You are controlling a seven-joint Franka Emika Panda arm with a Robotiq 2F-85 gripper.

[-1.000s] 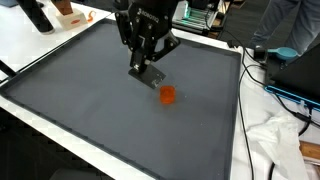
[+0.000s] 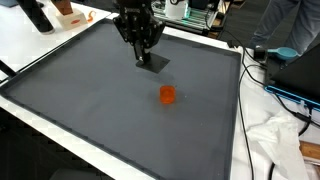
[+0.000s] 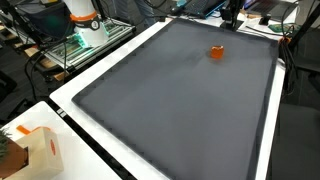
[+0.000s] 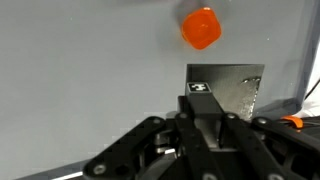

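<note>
My gripper is shut on a flat, dark metallic square plate (image 4: 238, 85), gripped near its left part in the wrist view. In exterior view 1 the square plate (image 2: 153, 63) hangs at the fingertips of the gripper (image 2: 140, 55), over the far half of the grey board. An orange cup-like piece (image 2: 167, 94) stands on the board, nearer the camera and to the right of the plate. The wrist view shows the orange piece (image 4: 201, 28) above the gripper, clear of it. Exterior view 2 has the orange piece (image 3: 217, 51) near the board's far edge.
The grey board (image 2: 85, 90) is largely bare. Cables (image 2: 262, 75) run along its right side, and a crumpled white bag (image 2: 275, 140) lies beyond. At lower left in exterior view 2 is a box (image 3: 45, 155) on the white table.
The gripper has moved away from the camera in exterior view 1, carrying the square plate away from the orange piece. The orange piece has stayed in place.
</note>
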